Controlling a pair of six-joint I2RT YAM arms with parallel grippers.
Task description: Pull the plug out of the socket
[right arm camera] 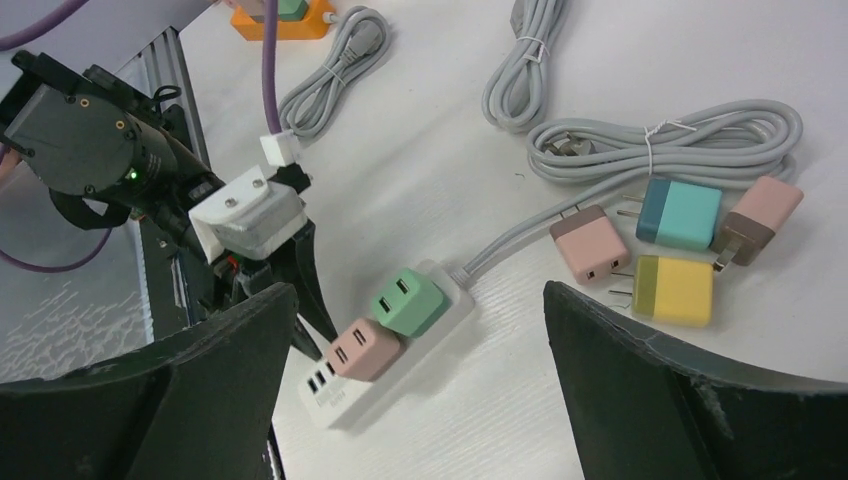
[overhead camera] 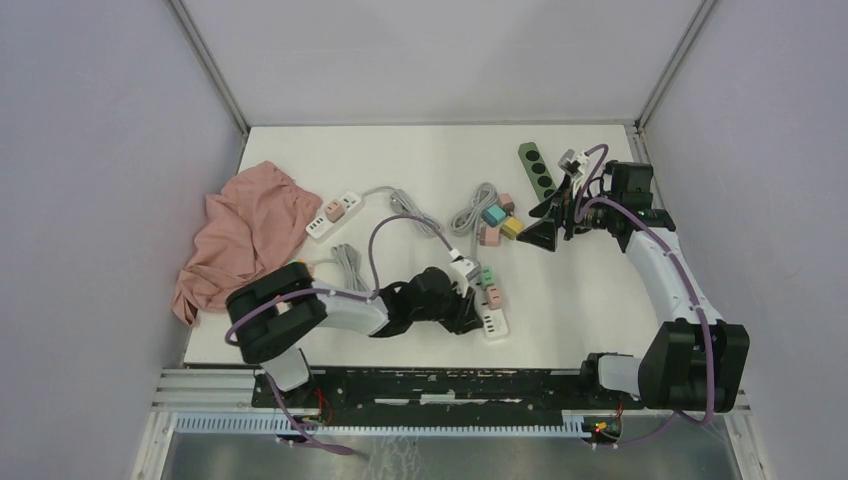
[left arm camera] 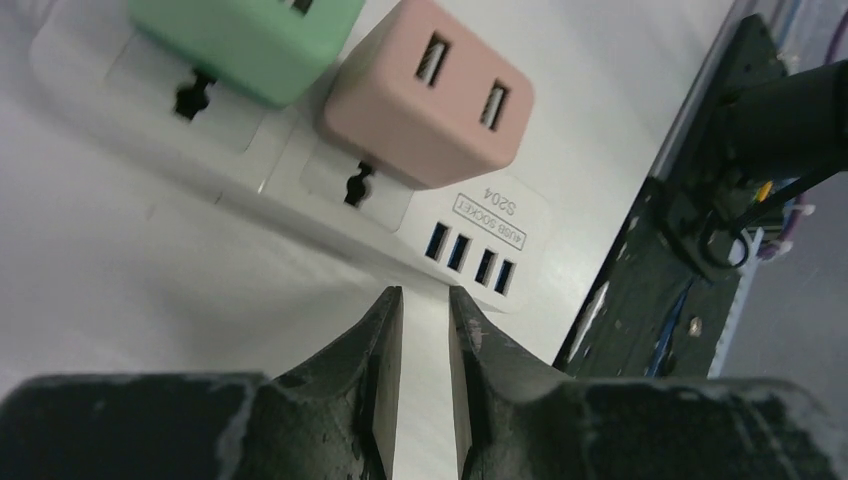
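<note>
A white power strip point(overhead camera: 496, 325) lies on the near middle of the table, bearing a pink plug point(overhead camera: 493, 298) and a green plug point(overhead camera: 487, 277). Both stay seated on it. In the left wrist view the pink plug point(left arm camera: 435, 100) sits beside the row of USB slots. My left gripper is at the strip's side, its fingertips drawn close with a narrow gap where only white table shows. From above, its fingers seem to press against the strip's left side. Wide apart, the fingers of my right gripper hold nothing, high over the table's right part.
Loose pink, teal point(overhead camera: 493, 215) and yellow point(overhead camera: 512, 228) plugs lie near a coiled grey cable point(overhead camera: 472, 210). A green strip point(overhead camera: 537, 170) is at the back right, another white strip point(overhead camera: 320, 228) and a pink cloth point(overhead camera: 250, 230) at left. The table's right side is otherwise free.
</note>
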